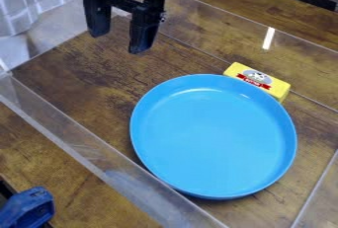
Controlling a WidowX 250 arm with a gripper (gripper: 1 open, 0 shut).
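My black gripper [122,27] hangs at the top left over the wooden surface, pointing down with its two fingers apart and nothing visible between them. Below and to its right lies a large round blue plate [212,133], empty. A yellow box [258,80] with a red and white label sits just behind the plate's upper right edge.
Clear walls edge the wooden area [66,89] along the left and bottom. A blue clamp [24,208] lies outside at the bottom left. The wood left of the plate and behind the box is bare.
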